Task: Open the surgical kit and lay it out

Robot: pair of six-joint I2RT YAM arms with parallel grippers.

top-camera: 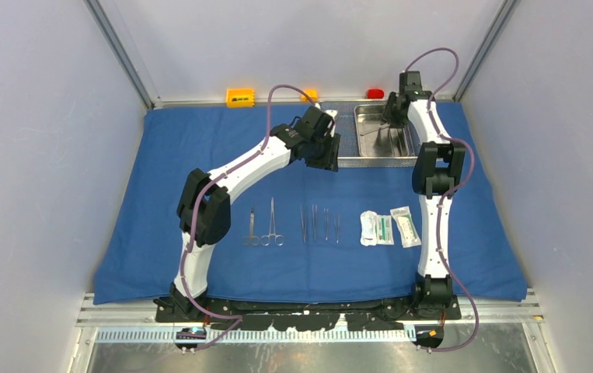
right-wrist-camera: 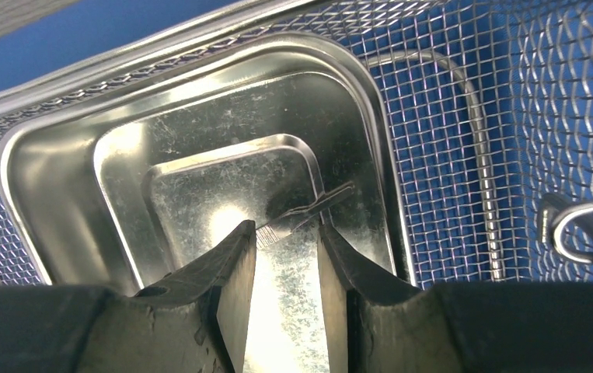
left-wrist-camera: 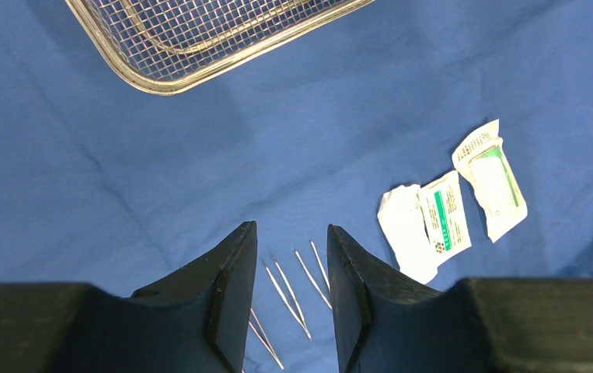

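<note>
Inside the steel tray (right-wrist-camera: 114,241) lies a slim metal instrument, perhaps a scalpel handle (right-wrist-camera: 330,200), slanting across the tray floor. My right gripper hangs over it with fingers apart; the instrument passes beyond the gap between the tips, not visibly gripped. Near the basket's left front corner, my left gripper points down above bare cloth, fingers apart and empty. Scissors (top-camera: 252,230), a clamp (top-camera: 273,228) and several tweezers (top-camera: 315,223) lie in a row on the cloth. Further right are white packets (top-camera: 376,228) and another packet (top-camera: 406,226).
The wire mesh basket (top-camera: 374,162) surrounds the tray at the back right. Yellow bin (top-camera: 240,97) and red bin (top-camera: 375,93) line the back edge. Blue cloth is free at the far left and between basket and instruments.
</note>
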